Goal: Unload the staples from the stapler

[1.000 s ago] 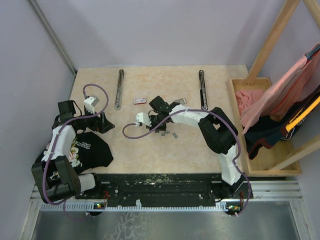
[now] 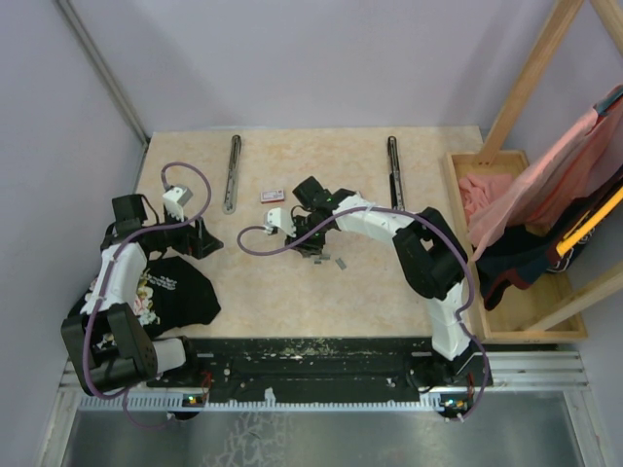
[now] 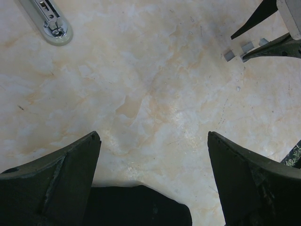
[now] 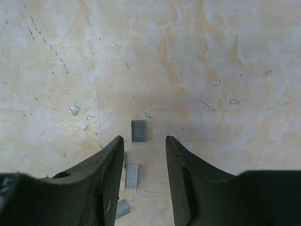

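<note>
A long stapler-like tool lies at the back left of the table; its metal end shows in the left wrist view. A similar long dark tool lies at the back right. Small grey staple strips lie loose mid-table: one strip just beyond the right fingertips, another strip seen between the fingers, and a tilted strip close to the left finger. My right gripper is open above them, holding nothing. At the left, my left gripper stands open and empty.
Behind the right gripper lies a small red-and-white box. Black cloth covers the front left corner. A wooden crate with clothes stands on the right. The table's front middle is bare.
The right gripper has shifted slightly toward the back of the table, and its arm now hides more of a small grey item behind it. The left arm and the staple strips look unmoved.
</note>
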